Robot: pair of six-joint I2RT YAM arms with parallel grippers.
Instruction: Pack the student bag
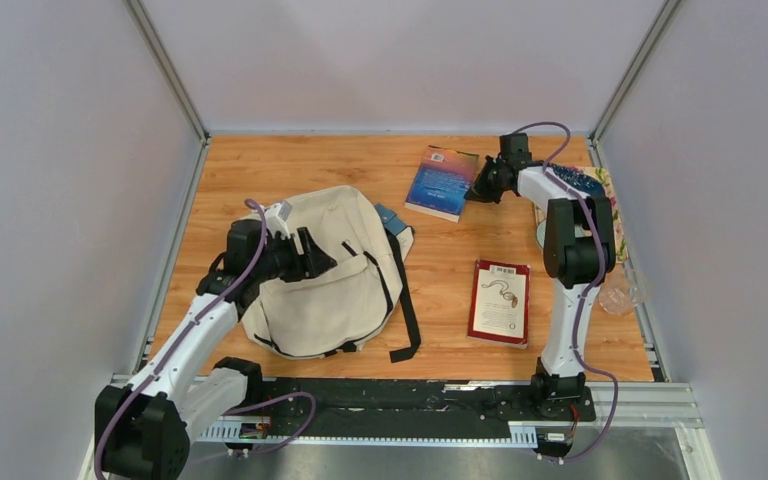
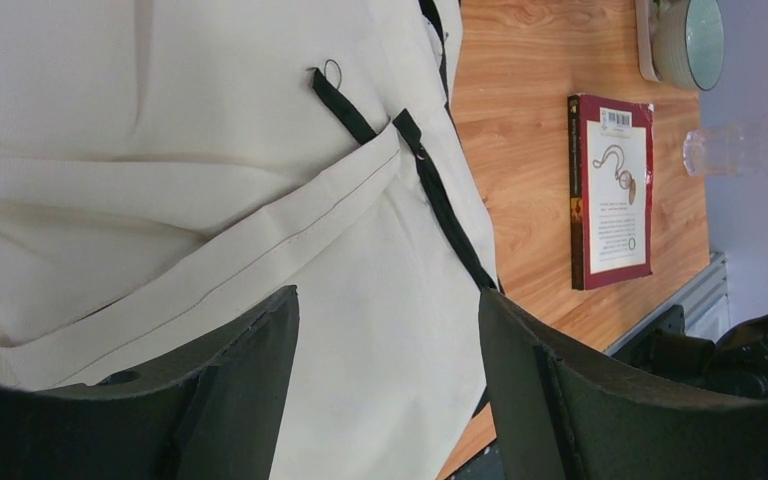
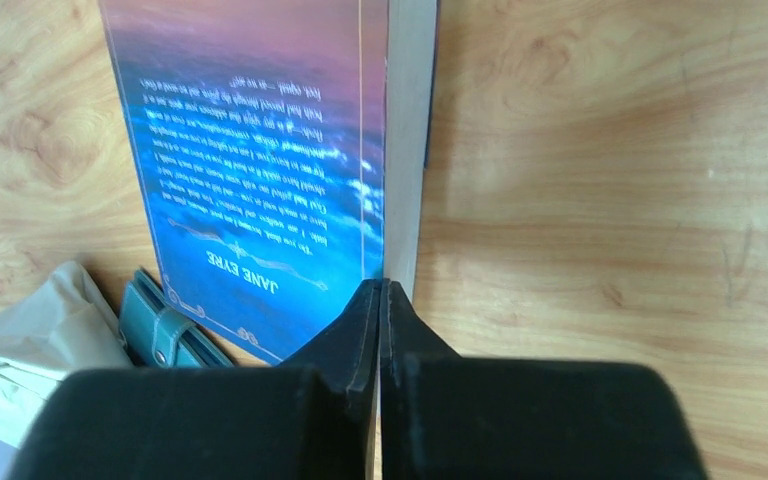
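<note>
The blue Jane Eyre book (image 1: 442, 184) lies flat, back cover up, toward the rear of the table. In the right wrist view my right gripper is shut with its fingertips together at the edge of the book (image 3: 260, 170), and nothing is between them. A cream bag (image 1: 330, 290) lies on the left half of the table. Over it my left gripper (image 1: 318, 258) stands open; the left wrist view shows bag cloth (image 2: 380, 330) below and between its fingers, unheld. A red-bordered book (image 1: 500, 302) rests front right.
A teal wallet-like item (image 3: 165, 325) lies by the bag's upper right side. At the right edge are a clear cup (image 1: 617, 293) and a bowl (image 2: 702, 45), partly behind the right arm. Bare wood (image 1: 440, 270) lies between bag and red book.
</note>
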